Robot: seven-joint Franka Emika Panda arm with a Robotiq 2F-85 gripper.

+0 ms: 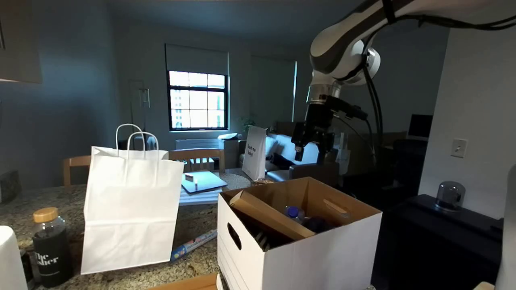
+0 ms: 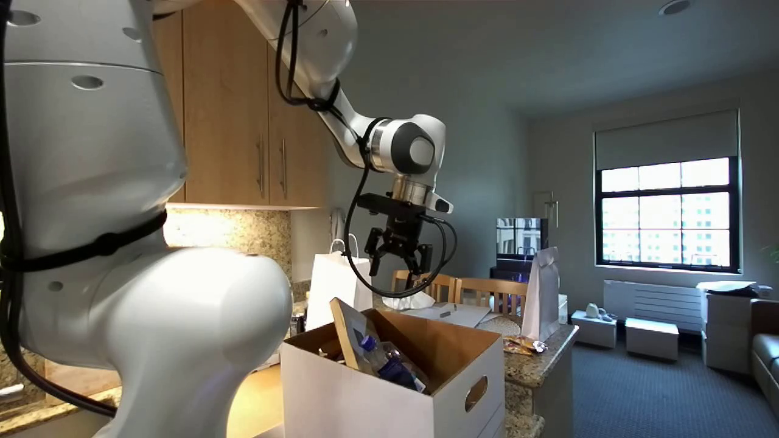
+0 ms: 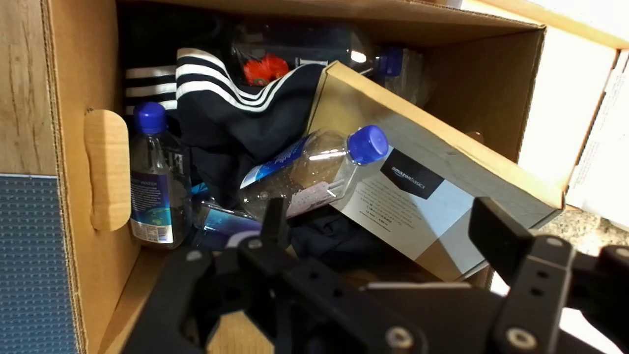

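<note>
My gripper hangs open above the white cardboard box, its fingers wide apart with nothing held between them. Beneath it in the wrist view, a clear bottle with a blue cap lies slanted against a grey amazonbasics carton. A second blue-capped bottle rests along the wall with the hand hole. Dark cloth with white stripes fills the middle. Along the far wall lies a larger clear bottle, partly covered by the cloth and carton. My fingers hide the lower part of the box.
A white paper bag stands on the counter beside the box, near a dark bottle with a wooden lid. Between bag and box lies a blue-ended tube. Another paper bag stands at the counter's edge.
</note>
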